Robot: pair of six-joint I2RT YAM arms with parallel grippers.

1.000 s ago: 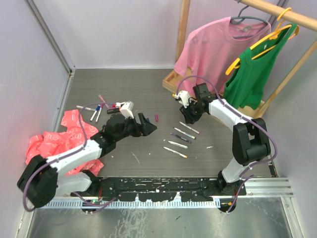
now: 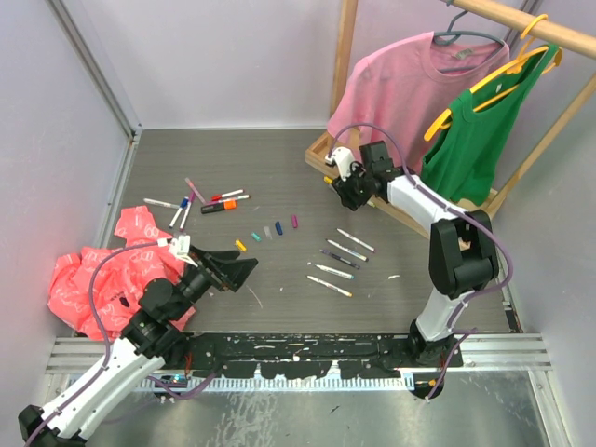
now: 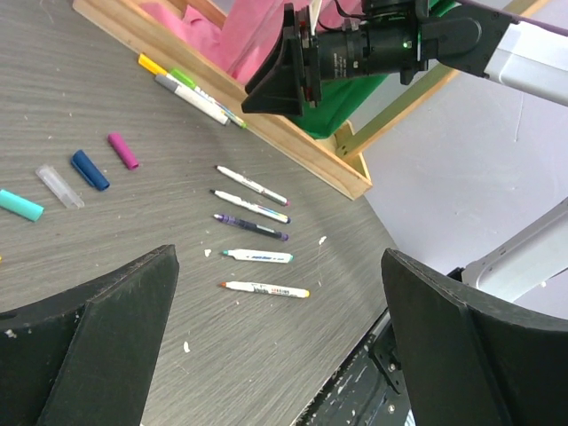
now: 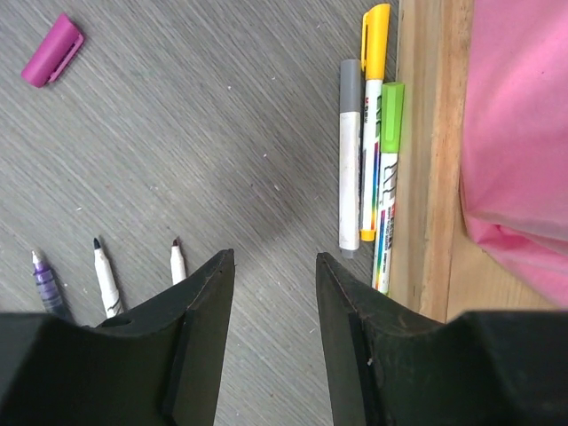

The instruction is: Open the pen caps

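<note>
Several uncapped pens, one an orange-tipped pen (image 3: pixel 264 289), lie in a row mid-table. Loose caps lie apart from them: purple (image 2: pixel 294 222), blue (image 2: pixel 278 227), clear (image 2: pixel 267 232), teal (image 2: pixel 257 237) and yellow (image 2: pixel 240 245). Three capped pens, a grey-capped pen (image 4: pixel 351 169), a yellow-capped pen (image 4: pixel 371 133) and a green-capped pen (image 4: pixel 388 186), lie side by side along the rack's base. My right gripper is open above the table just left of them, empty. Left of the row, my left gripper (image 2: pixel 251 264) stands open, nothing between its fingers.
More pens (image 2: pixel 218 206) lie at the back left, near a crumpled red bag (image 2: pixel 112 270). A wooden rack's base (image 4: pixel 439 160) borders the right pens, with pink and green shirts hanging above. The middle back of the table is bare.
My left gripper has drawn back leftward and toward the front, uncovering the loose caps. The right gripper has moved toward the back left, to beside the capped pens.
</note>
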